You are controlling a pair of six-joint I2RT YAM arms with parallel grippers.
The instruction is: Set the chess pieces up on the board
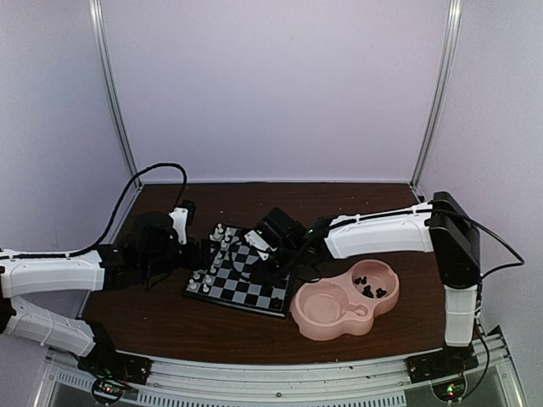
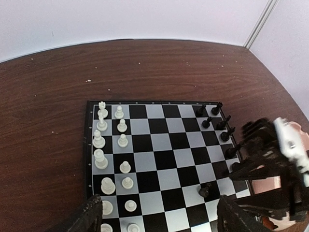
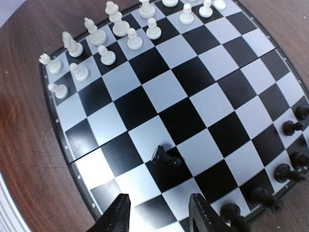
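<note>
The chessboard (image 1: 241, 292) lies at a slant on the table, white pieces (image 2: 101, 159) along its left side and several black ones (image 2: 227, 135) along its right. A black piece (image 3: 165, 157) rests apart from these on the board, seemingly on its side. It also shows in the left wrist view as a small black piece (image 2: 204, 190). Just above the board, my right gripper is open with an empty gap, the piece beyond its fingertips. My left gripper hovers open near the white side, holding nothing.
A pink tray (image 1: 322, 329) stands right of the board, with several black pieces (image 1: 368, 292) in its far hollow. My right arm reaches over the board's right side. The board's middle rows are mostly free, and bare table (image 2: 145, 67) lies behind.
</note>
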